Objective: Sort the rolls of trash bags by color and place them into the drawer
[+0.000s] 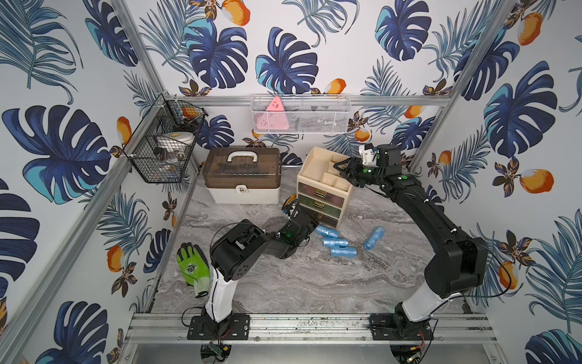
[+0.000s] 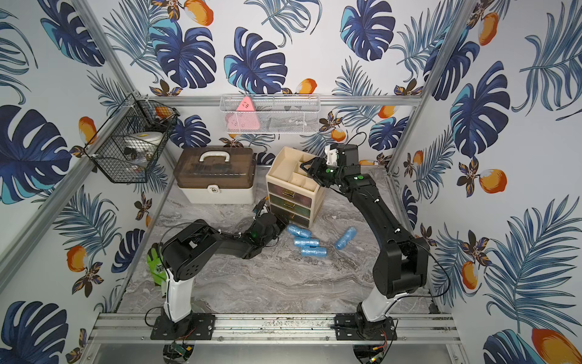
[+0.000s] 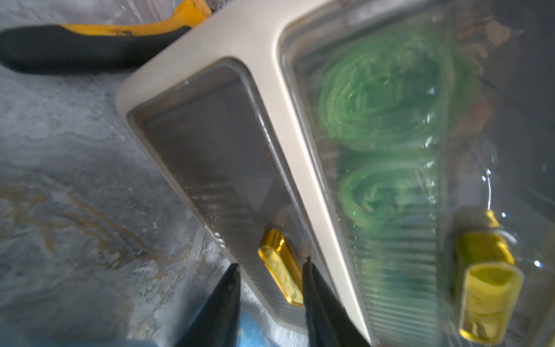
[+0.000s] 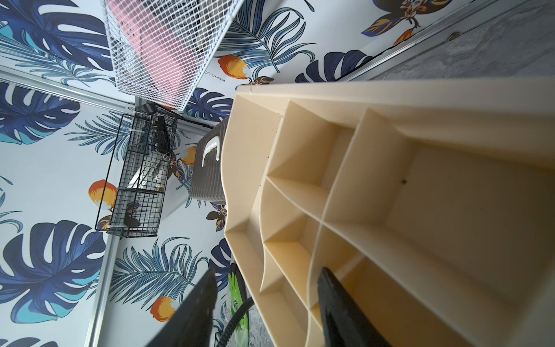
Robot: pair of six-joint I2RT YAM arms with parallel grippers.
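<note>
The cream drawer organizer (image 1: 306, 173) stands at the back centre. Green rolls (image 3: 393, 92) show through the middle drawer's clear front. My left gripper is open, low at the bottom drawer's gold handle (image 3: 280, 266), the handle seen between its blurred fingertips. My right gripper is open over the organizer's top compartments (image 4: 462, 214). Several blue rolls (image 1: 374, 236) lie on the grey surface in front of and right of the organizer.
A brown-lidded box (image 1: 242, 176) stands left of the organizer, a green glove (image 1: 191, 267) lies front left, and wire baskets (image 1: 300, 121) hang on the walls. The front middle is clear.
</note>
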